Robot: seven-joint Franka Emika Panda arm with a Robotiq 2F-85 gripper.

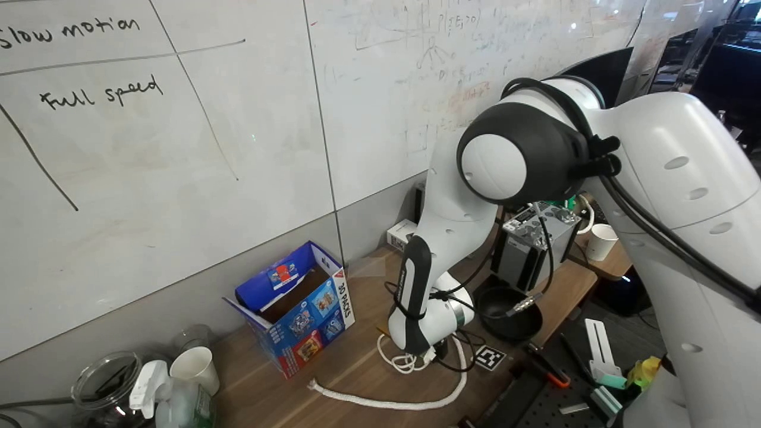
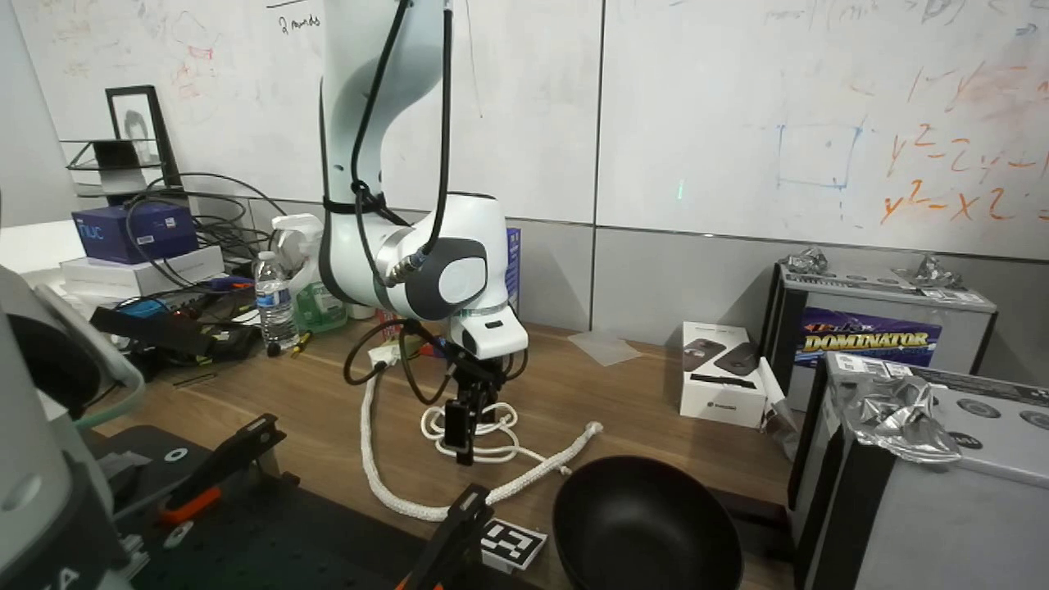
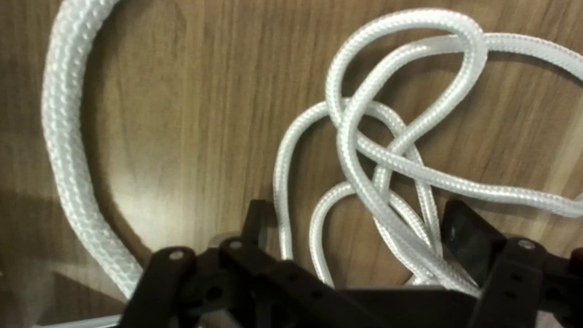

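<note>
Thin white cord (image 3: 377, 158) lies in tangled loops on the wooden table, its loose end crossing a separate, thicker white rope (image 2: 379, 482) that curves across the wood. My gripper points down over the tangle, its fingers wide apart. Several strands of the cord pass between the black fingers, and none is clamped. In the wrist view the thick rope (image 3: 65, 142) runs down the left side, outside the fingers. From the first exterior view my fingertips are mostly hidden behind the wrist.
A blue open box (image 1: 307, 314) stands left of the arm by the wall. A black bowl (image 2: 644, 521) and a printed marker (image 2: 511, 542) are close to the rope. Behind are a white phone box (image 2: 723, 374) and large grey battery-like boxes (image 2: 924, 462). Bare wood (image 2: 610, 393) lies towards the wall.
</note>
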